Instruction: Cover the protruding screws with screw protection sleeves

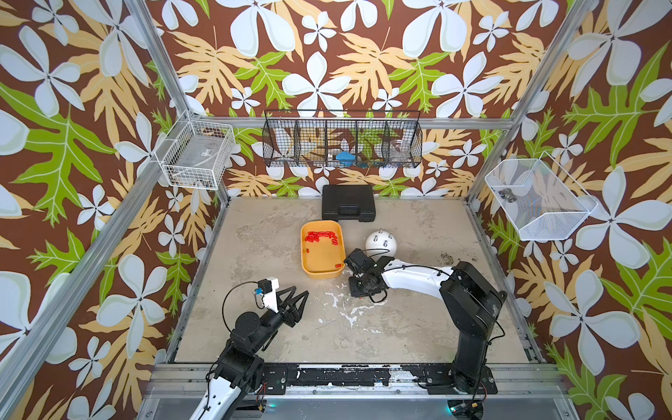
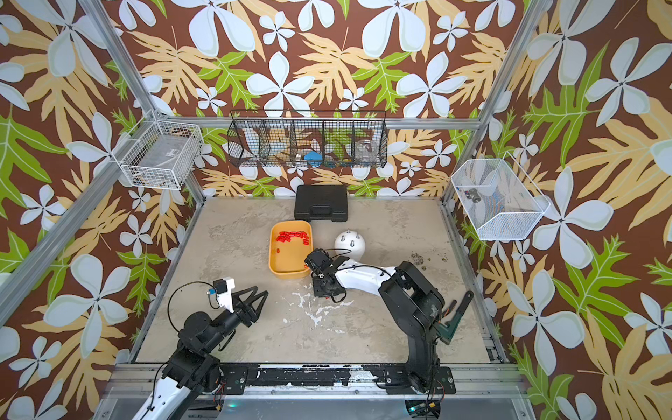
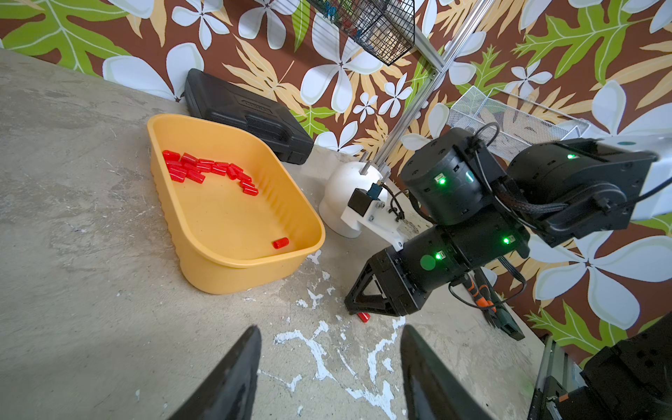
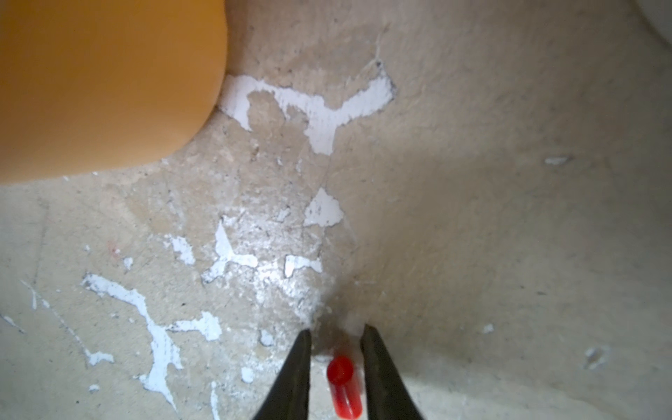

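An orange bin (image 1: 323, 259) holds red sleeves (image 3: 194, 175). Beside it stands a white dome (image 2: 349, 240) with upright screws. A single red sleeve (image 4: 343, 388) lies on the floor between the fingertips of my right gripper, which is open over it, low at the floor near the bin's front right corner. My left gripper (image 1: 301, 301) hangs open at the front left, nothing between its fingers.
A black case (image 1: 348, 203) lies at the back behind the bin. Wire baskets hang on the back and side rails. The floor at the left is clear.
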